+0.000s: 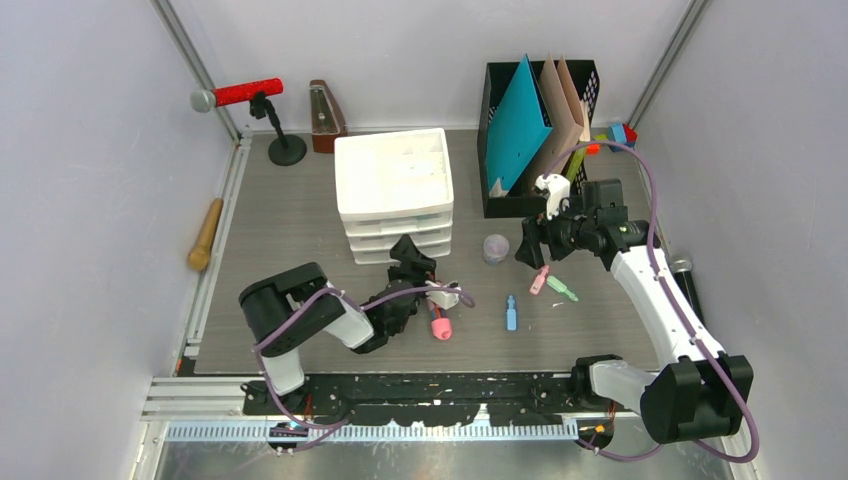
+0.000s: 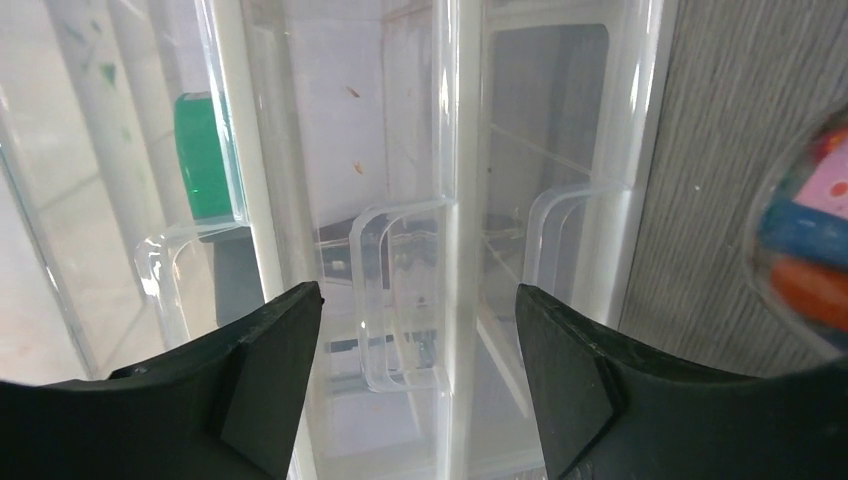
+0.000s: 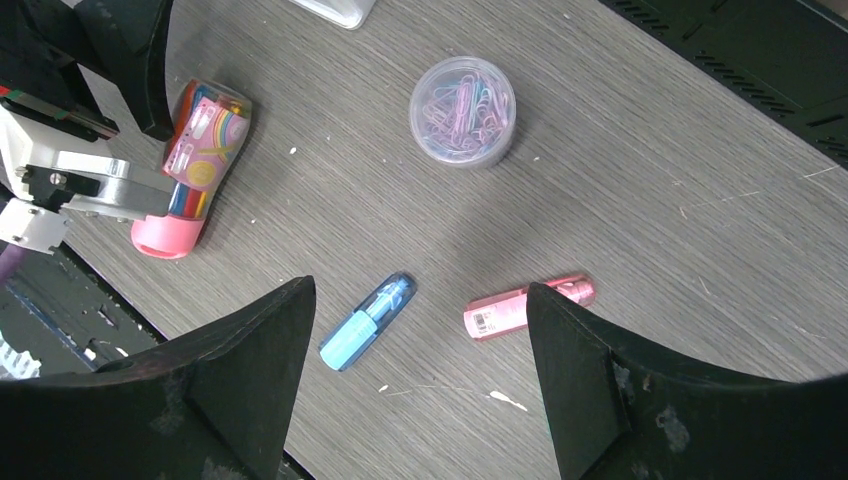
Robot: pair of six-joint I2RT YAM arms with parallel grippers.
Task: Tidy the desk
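A white drawer unit with clear drawers stands at the centre back. My left gripper is part open at the drawer fronts, at a drawer handle; whether it touches is unclear. A pink-capped pencil case lies beneath the left arm. My right gripper hangs open over the desk, above a blue marker and a pink marker. A tub of paper clips and a green marker also lie there.
A black file box with folders stands back right, coloured blocks beside it. A microphone stand and metronome are at back left. The left desk area is fairly clear.
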